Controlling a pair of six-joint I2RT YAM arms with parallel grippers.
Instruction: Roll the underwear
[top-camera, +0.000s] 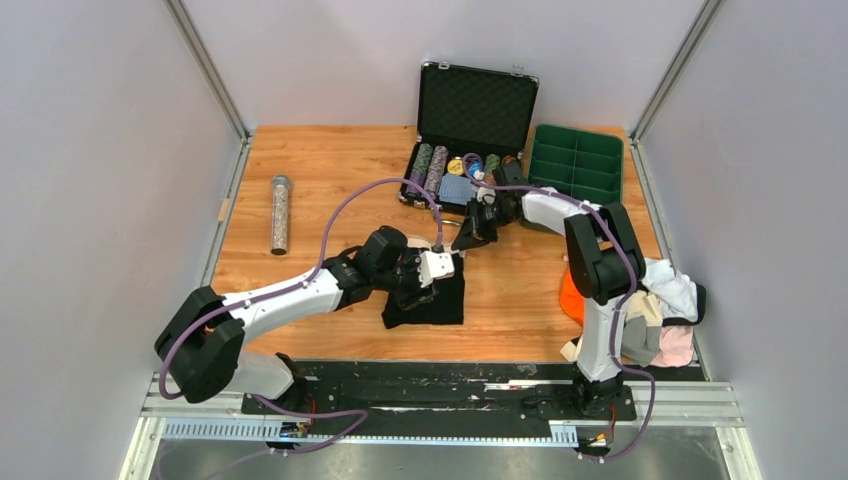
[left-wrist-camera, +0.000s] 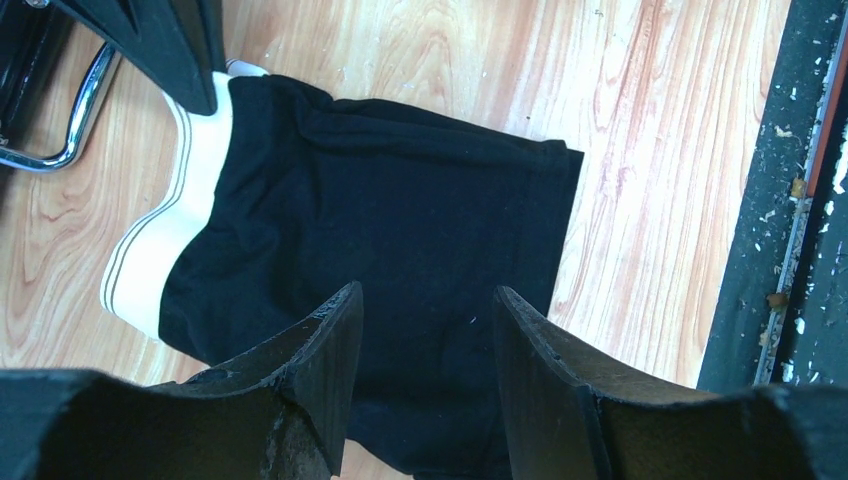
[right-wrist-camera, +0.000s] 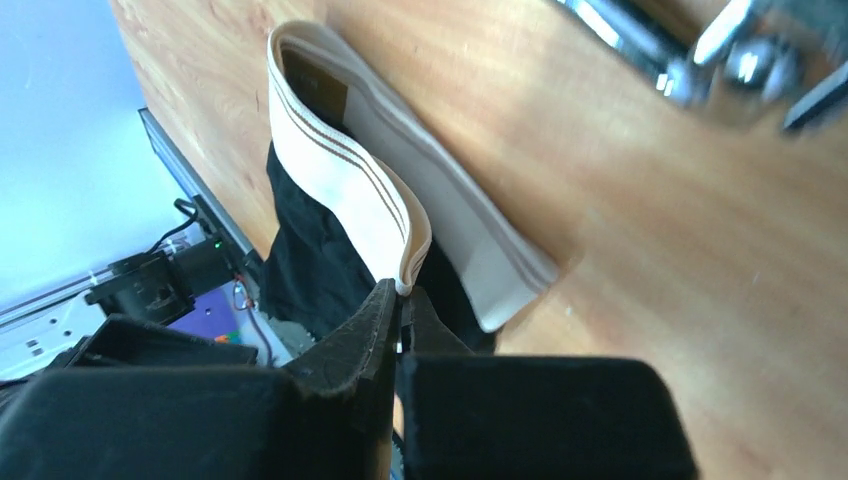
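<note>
Black underwear (left-wrist-camera: 400, 210) with a white waistband (left-wrist-camera: 160, 250) is spread on the wooden table, folded into a rough rectangle. Its waistband points toward the suitcase. Right at the waistband's corner, my right gripper is shut with the raised band pinched between its fingertips; the band (right-wrist-camera: 340, 185) bulges up in a loop there, its other layer lying flat on the wood. Over the black cloth stands my left gripper, its fingers open and empty. From above, the left arm covers much of the underwear (top-camera: 440, 308).
An open suitcase (top-camera: 478, 105) holding several rolled items lies behind the underwear, its metal handle (left-wrist-camera: 85, 115) close to the waistband. A green divided box (top-camera: 578, 160) stands back right, a clothes pile (top-camera: 660, 315) front right, a clear tube (top-camera: 280, 215) left.
</note>
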